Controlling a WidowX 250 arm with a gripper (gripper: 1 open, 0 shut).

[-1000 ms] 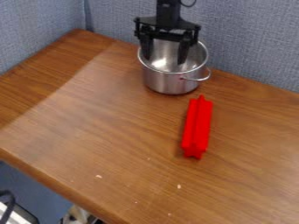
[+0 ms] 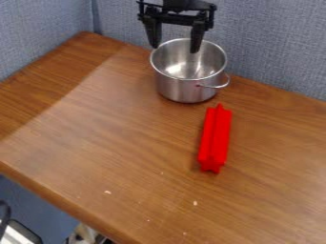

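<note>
A steel pot (image 2: 181, 86) with a wire handle sits at the back of the wooden table. My black gripper (image 2: 174, 46) hangs above it at the top of the view, open, its two fingers apart over the pot's mouth with nothing seen between them. A long red bar-shaped object (image 2: 214, 138) lies on the table in front of the pot, a little to the right, apart from it.
The wooden table (image 2: 102, 152) is otherwise clear to the left, front and right. Grey fabric walls (image 2: 274, 52) stand behind. Dark equipment shows below the table's lower left edge.
My gripper has risen up out of the pot's mouth to above it, still open. The pot and the red object have not visibly moved.
</note>
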